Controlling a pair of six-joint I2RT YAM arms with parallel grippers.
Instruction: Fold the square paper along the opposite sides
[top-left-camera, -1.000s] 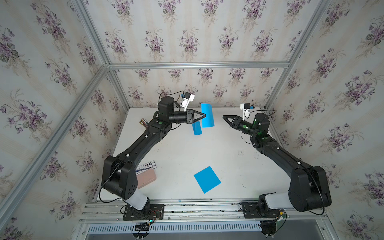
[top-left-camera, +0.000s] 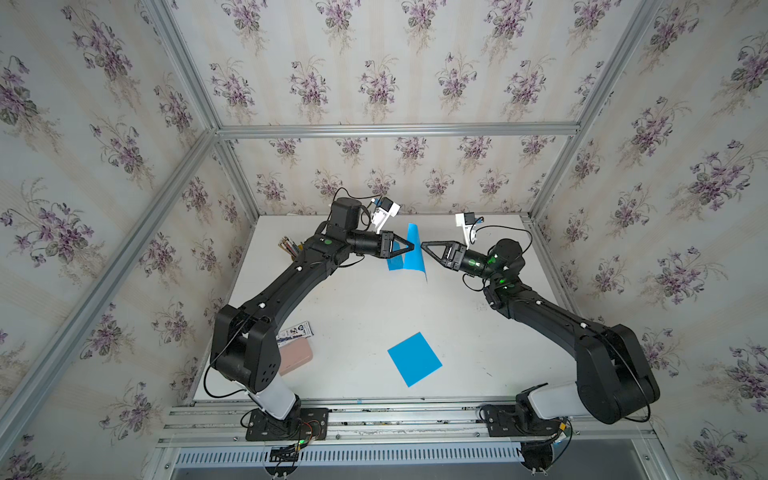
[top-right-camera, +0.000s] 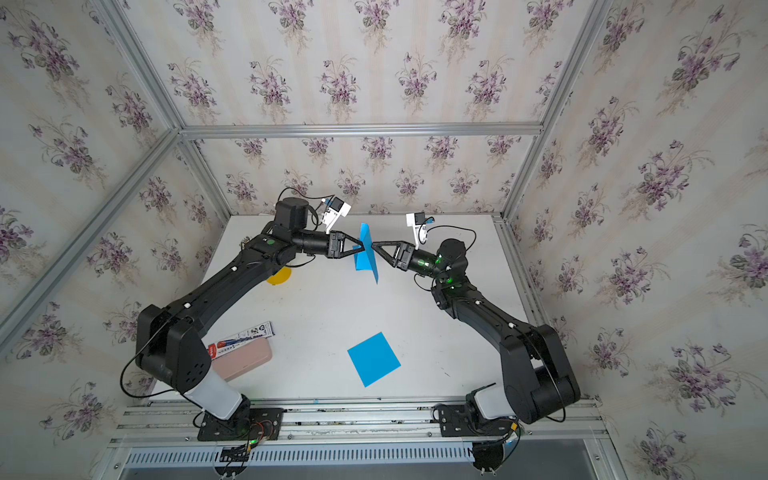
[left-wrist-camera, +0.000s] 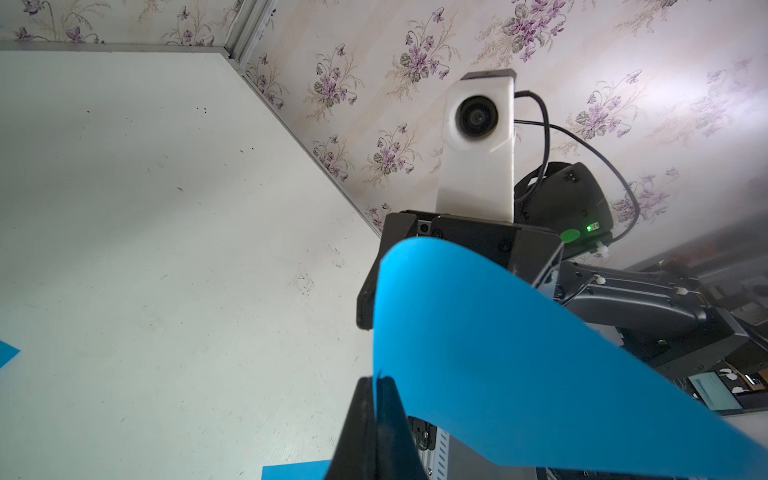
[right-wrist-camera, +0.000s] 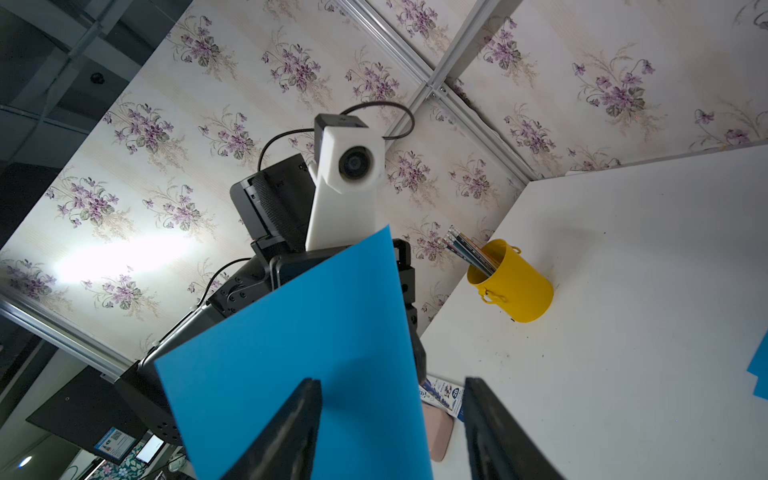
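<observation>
A blue paper sheet (top-left-camera: 413, 248) hangs in the air between the grippers, seen almost edge-on and curving. My left gripper is shut on the sheet's edge, with the rest bending away to the right. My right gripper is part open and faces the sheet, its fingers at the sheet's right edge; whether they touch it I cannot tell. A blue square (top-right-camera: 373, 358) lies flat near the table's front, and more blue paper (right-wrist-camera: 760, 364) lies further back, partly hidden in the top views.
The white table (top-left-camera: 472, 336) is clear in the middle. On its left stand a yellow cup (right-wrist-camera: 516, 284) of pencils, a pink case (top-right-camera: 240, 358) and a long white box (top-right-camera: 244, 336).
My right gripper has moved left, toward it; the left gripper moved slightly right since a second ago.
</observation>
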